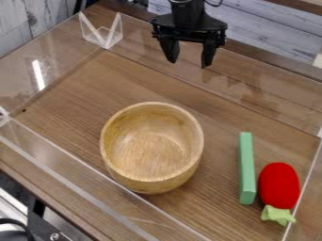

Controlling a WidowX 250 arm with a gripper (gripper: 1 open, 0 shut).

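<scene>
My black gripper (pixel 187 49) hangs at the top centre of the camera view over the wooden table, its fingers spread apart with nothing between them. A wide tan bowl (pixel 151 174) sits low in the middle. To its right lie a long pale green stick (pixel 247 168) and a red object (pixel 278 184) with a pale green piece (pixel 278 214) at its lower end.
A clear plastic holder stands at the upper left, with another clear piece at the left edge. The wooden table (pixel 88 94) is bare through the middle and upper right. Black cable or hardware shows at the lower left corner.
</scene>
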